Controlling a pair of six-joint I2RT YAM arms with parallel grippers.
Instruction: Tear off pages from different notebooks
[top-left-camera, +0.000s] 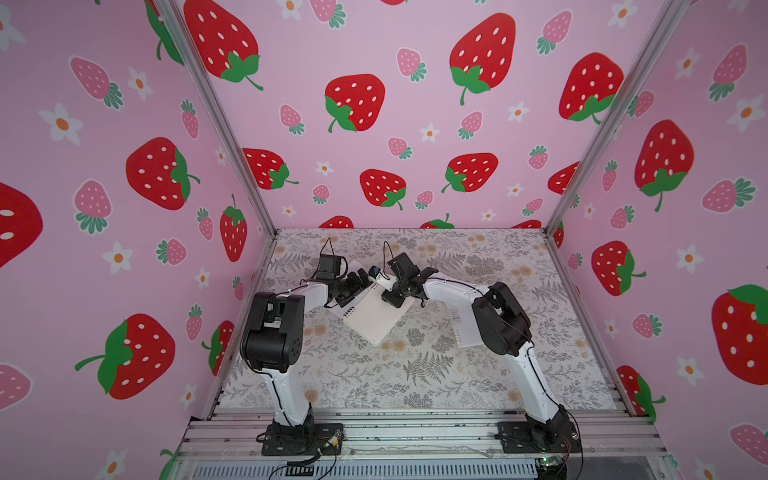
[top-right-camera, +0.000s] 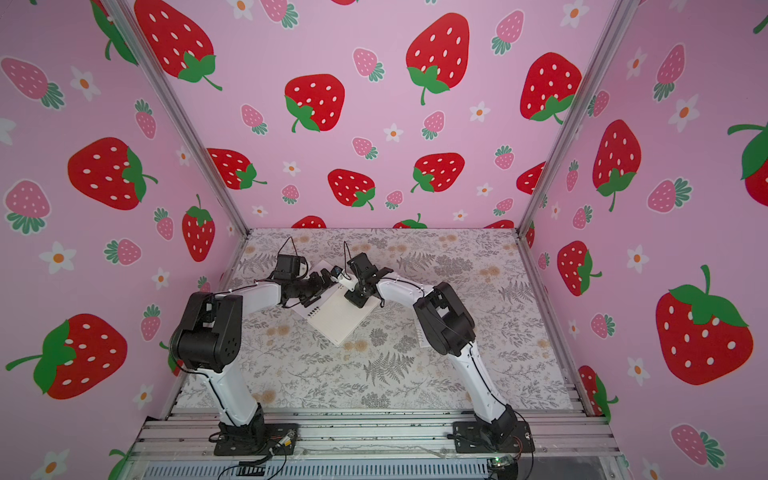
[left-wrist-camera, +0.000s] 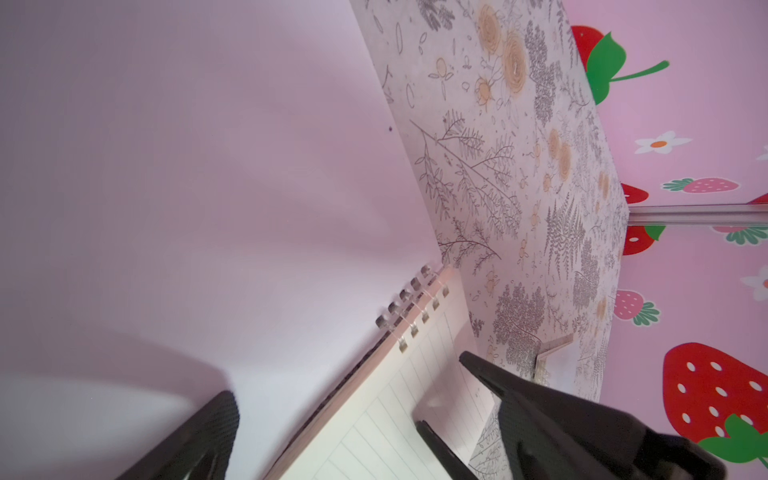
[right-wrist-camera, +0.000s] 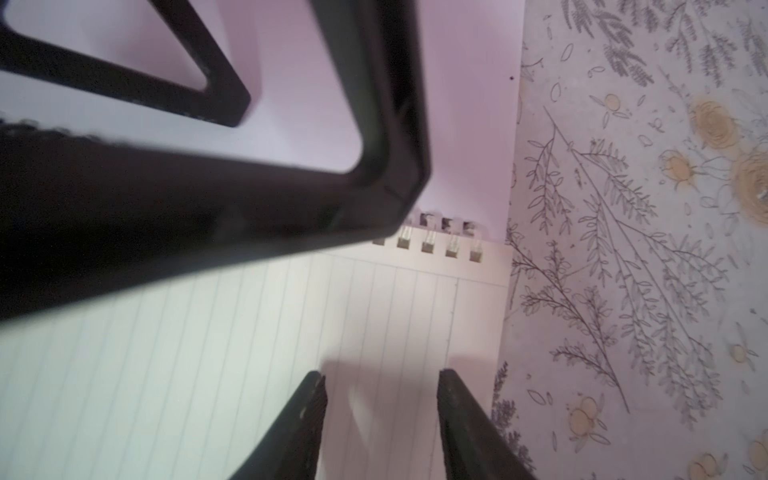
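An open spiral notebook lies in the middle of the table, with a blank cream side (top-left-camera: 376, 320) facing up in the top left view. Lined paper (right-wrist-camera: 240, 360) fills the lower right wrist view, below the ring binding (right-wrist-camera: 440, 240). A pale lilac-white sheet (left-wrist-camera: 200, 200) lies across the rings. My left gripper is open over the binding, with nothing clearly held. Closed on the lined page stands my right gripper, its tips slightly apart. The page between them is shaded; it is pinched.
A second notebook (top-left-camera: 465, 328) lies to the right, partly under the right arm. Both grippers are very close; the left gripper's dark frame (right-wrist-camera: 384, 144) blocks part of the right wrist view. The table's front (top-left-camera: 352, 380) is clear.
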